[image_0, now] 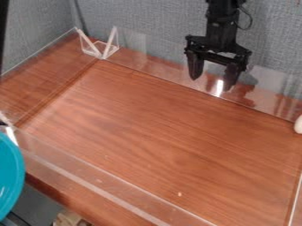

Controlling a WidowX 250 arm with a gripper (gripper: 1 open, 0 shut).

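Observation:
My black gripper (211, 69) hangs at the back of the wooden table (147, 137), right of centre in the camera view, against the grey wall. Its two fingers are spread apart and pointing down, open, with nothing seen between them.
A clear plastic triangular piece (98, 46) stands at the back left. A teal round object (10, 177) is at the left front edge, and a white object (298, 124) at the right edge. Clear plastic borders run round the table, whose middle is bare.

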